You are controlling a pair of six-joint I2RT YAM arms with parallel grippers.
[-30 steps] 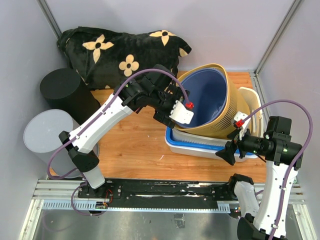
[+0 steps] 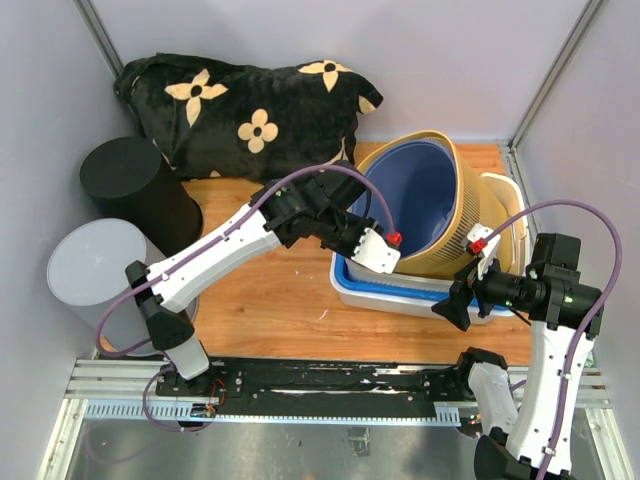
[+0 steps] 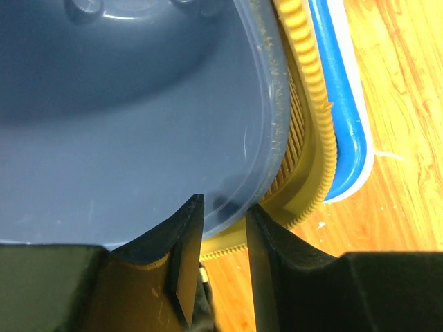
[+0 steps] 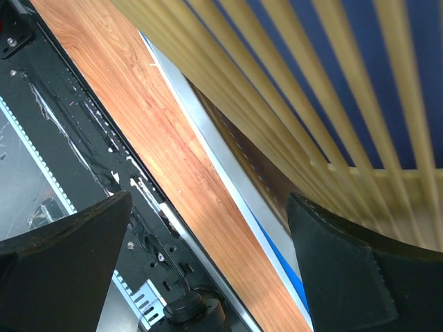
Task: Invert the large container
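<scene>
A large yellow ribbed container (image 2: 465, 205) with a blue-grey inner tub (image 3: 131, 117) lies tipped on its side in a white-and-blue tray (image 2: 390, 306) at the right of the table. My left gripper is at the tub's rim in the left wrist view, its fingers part open; whether the rim is between them is unclear. My right gripper stands open beside the container's ribbed outside, low on the right.
A black plush pillow (image 2: 240, 110) lies along the back wall. A black cylinder (image 2: 130, 185) and a grey cylinder (image 2: 95, 270) stand at the left. The wooden table (image 2: 270, 310) is bare in the front middle.
My left gripper has moved right and toward the front along the container's opening. The container has shifted slightly. The right arm stays where it was.
</scene>
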